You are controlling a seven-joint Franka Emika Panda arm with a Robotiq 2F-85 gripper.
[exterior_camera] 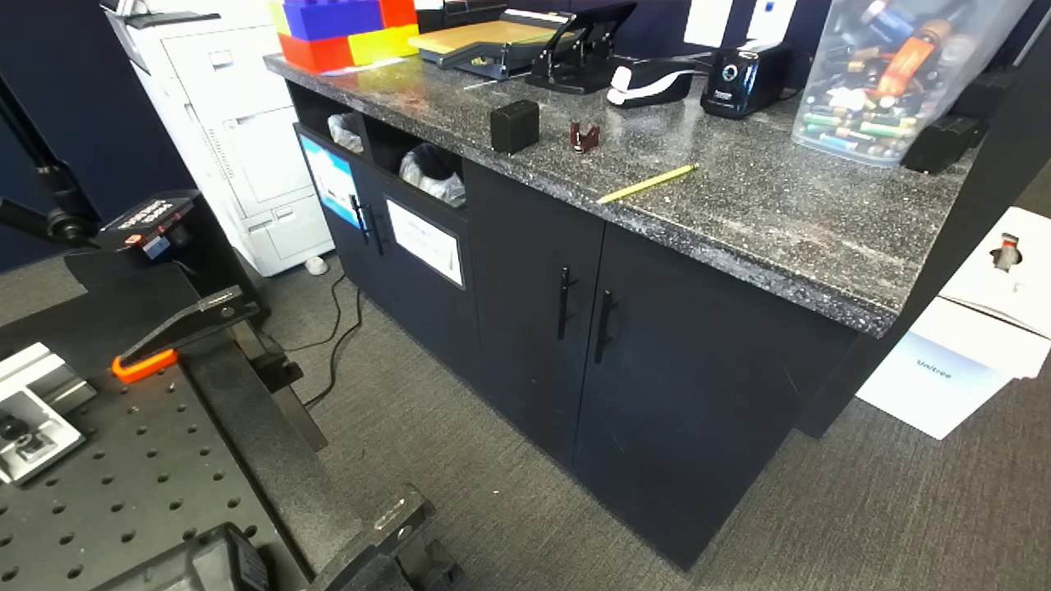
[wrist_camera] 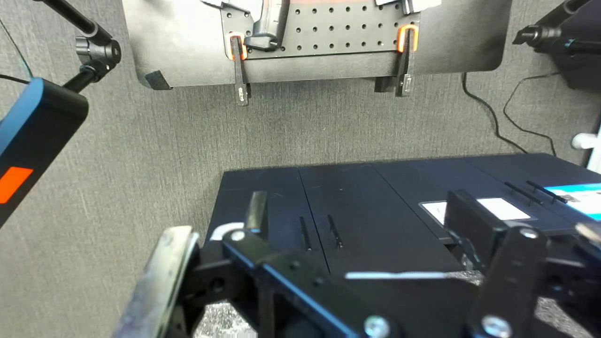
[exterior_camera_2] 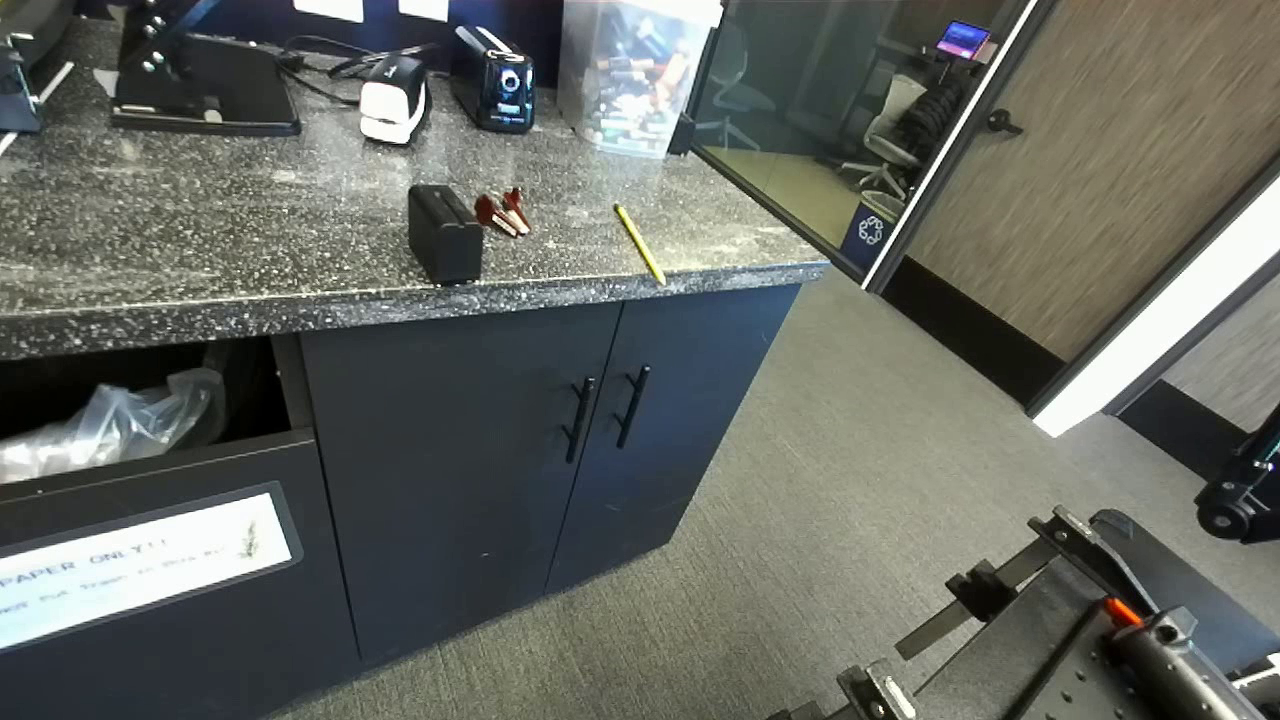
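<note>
My gripper appears only in the wrist view, where it stands open above the dark cabinet with nothing between its fingers. Neither exterior view takes it in. On the speckled counter (exterior_camera: 788,212) lies a yellow pencil (exterior_camera: 645,184), one end close to the front edge. A dark red staple remover (exterior_camera_2: 501,214) sits to its left, apart from it. Farther left, a small black block (exterior_camera_2: 444,236) stands upright near the edge. The wrist view does not show these three things.
Behind them are a stapler (exterior_camera: 650,82), a black pencil sharpener (exterior_camera: 745,80) and a clear battery bin (exterior_camera: 872,79). The cabinet doors (exterior_camera_2: 462,444) are closed. Across open carpet (wrist_camera: 310,124) stands a bench with a perforated plate (wrist_camera: 338,31) and clamps (wrist_camera: 406,59). Bare counter lies right of the pencil.
</note>
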